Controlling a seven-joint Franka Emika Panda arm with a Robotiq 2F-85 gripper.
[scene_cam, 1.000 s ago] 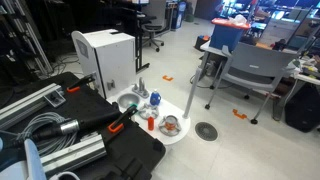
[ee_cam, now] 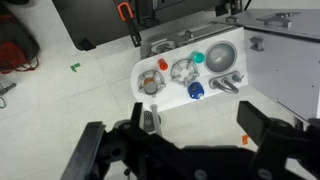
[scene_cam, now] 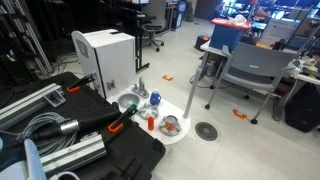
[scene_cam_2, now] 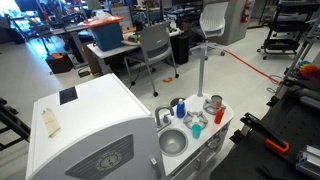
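In the wrist view my gripper stands open, its dark fingers wide apart at the bottom with nothing between them. Beyond them, further up the view, lies a white toy kitchen counter. On it are a metal pot with orange-brown contents, a small red bottle, a teal cup and a blue bottle. A round sink with a faucet fills one end. The pot rests at the counter's other end. Neither exterior view clearly shows the gripper.
A white cabinet rises beside the sink end. Black tabletop borders the counter on one side, holding cables and metal rails. A thin post stands at the counter's far edge, with a grey chair beyond on open floor.
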